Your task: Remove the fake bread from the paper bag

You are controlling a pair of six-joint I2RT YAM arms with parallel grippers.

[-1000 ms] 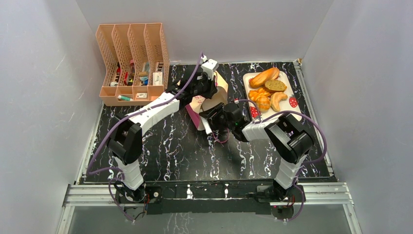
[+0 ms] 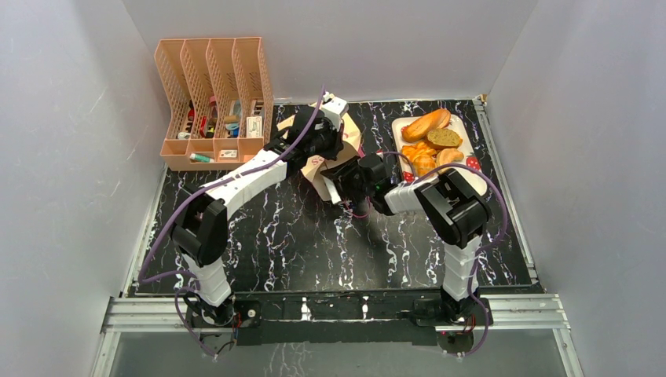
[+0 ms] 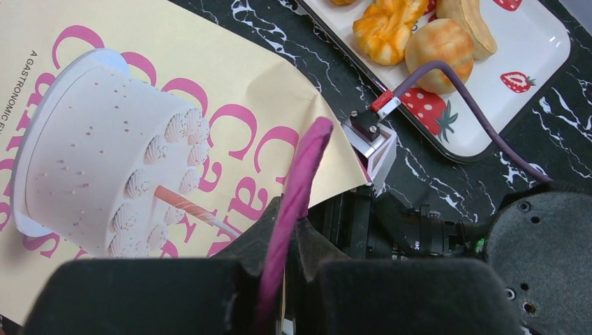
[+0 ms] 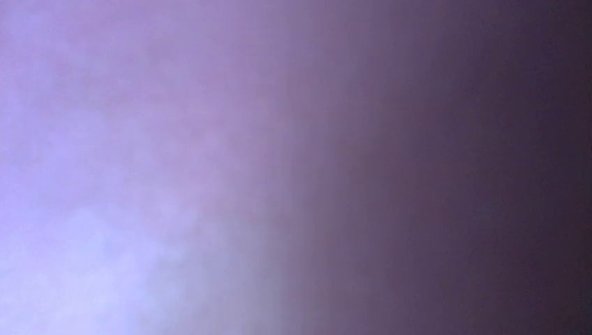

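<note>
A cream paper bag with pink lettering and a cake print lies at the middle back, its opening toward the front. My left gripper is shut at the bag's rim, a pink twisted handle rising there; whether it is held is unclear. My right gripper reaches into the bag's mouth from the right, its fingertips hidden; the right wrist view is only a purple blur. Any bread inside the bag is hidden.
A strawberry-patterned tray with several fake breads stands at the back right, close to my right arm. A peach organizer with small items stands at the back left. The front of the marble table is clear.
My right arm and gripper have shifted slightly toward the back and left, into the bag, whose mouth has deformed a little. The left arm has moved only slightly.
</note>
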